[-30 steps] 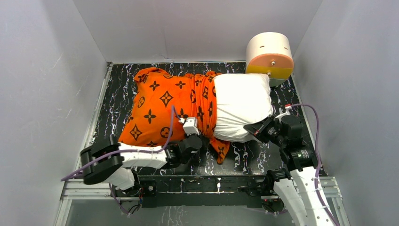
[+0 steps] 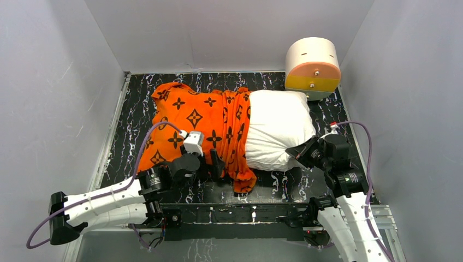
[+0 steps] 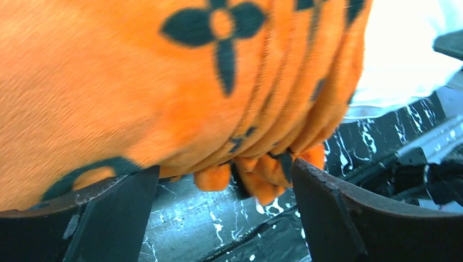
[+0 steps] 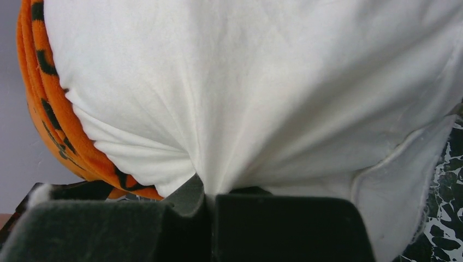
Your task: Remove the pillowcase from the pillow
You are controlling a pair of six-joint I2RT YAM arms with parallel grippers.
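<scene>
An orange pillowcase (image 2: pixel 185 120) with dark monogram print is bunched in folds at the middle, hanging over the front. The white pillow (image 2: pixel 275 120) shows out of its right end. My left gripper (image 2: pixel 206 161) stands open over the pillowcase's front part; in the left wrist view its fingertips (image 3: pixel 109 213) frame orange folds and the dark surface, with nothing clearly held. My right gripper (image 2: pixel 295 153) is shut on the white pillow's right front, the fabric drawn into creases between its fingers.
A rounded white cabinet (image 2: pixel 311 54) with coloured drawers stands at the back right. Grey walls close in the marble-patterned dark surface (image 2: pixel 114 158), which is bare along the front.
My left gripper has moved left from the folds. The pillowcase has shifted and its front hem hangs further left than about a second ago. The right gripper stays about in place.
</scene>
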